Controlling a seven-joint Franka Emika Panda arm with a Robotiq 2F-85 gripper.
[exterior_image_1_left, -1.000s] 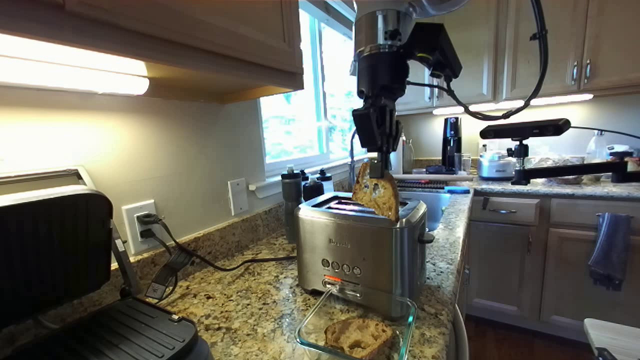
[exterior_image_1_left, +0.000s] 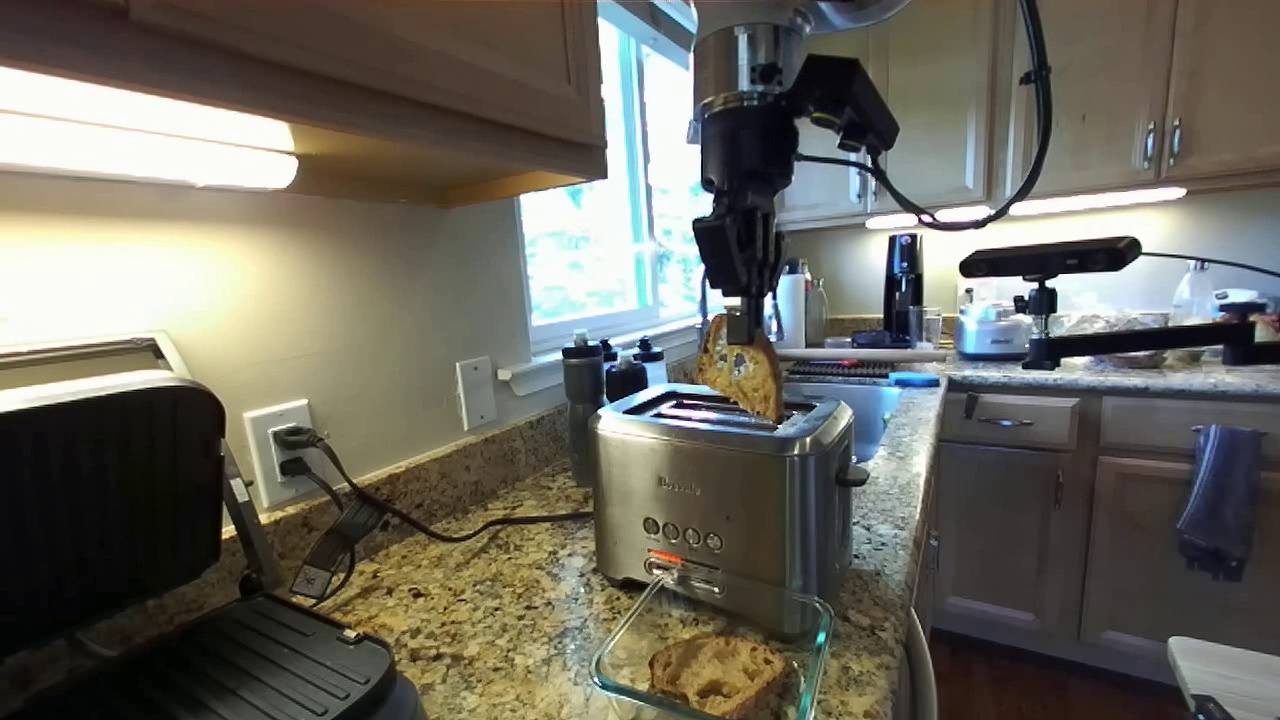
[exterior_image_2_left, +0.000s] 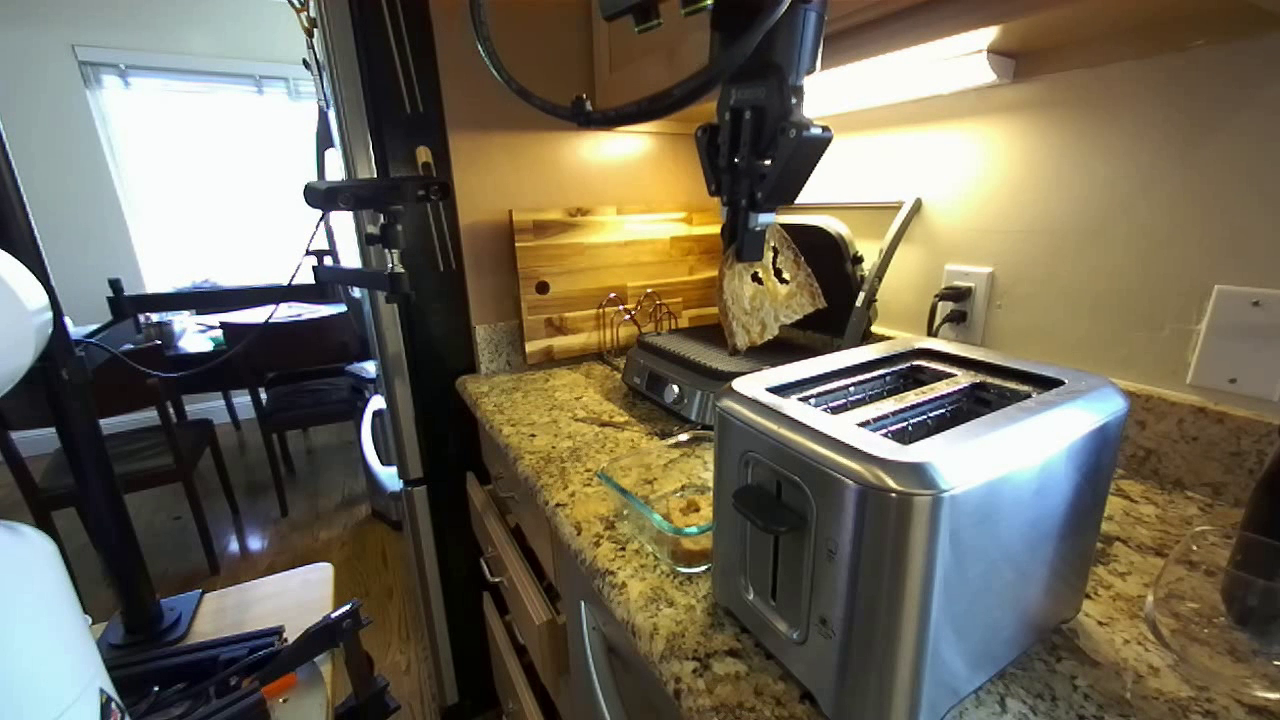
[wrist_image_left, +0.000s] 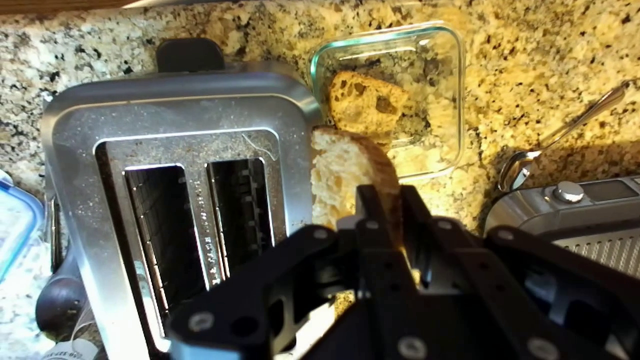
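My gripper (exterior_image_1_left: 746, 324) is shut on a slice of bread (exterior_image_1_left: 740, 370), which hangs tilted below the fingers. In exterior view 2 the held slice (exterior_image_2_left: 768, 294) is clear of the toaster (exterior_image_2_left: 924, 504), past its far side and higher than its top. From the wrist, the held bread (wrist_image_left: 342, 171) shows beside the toaster's edge, not over its two slots; both slots look empty. A second bread slice (wrist_image_left: 366, 102) lies in a glass dish (wrist_image_left: 460, 102) on the counter in front of the toaster.
An open grill (exterior_image_2_left: 702, 348) stands beyond the dish, with a metal spoon (wrist_image_left: 558, 132) near it. Bottles (exterior_image_1_left: 584, 396) stand behind the toaster by the wall. A power cord (exterior_image_1_left: 480, 526) crosses the counter from the outlet.
The arm has moved slightly left and up in exterior view 1, carrying the bread slice with it. The toaster, the dish and the slice in the dish have stayed in place.
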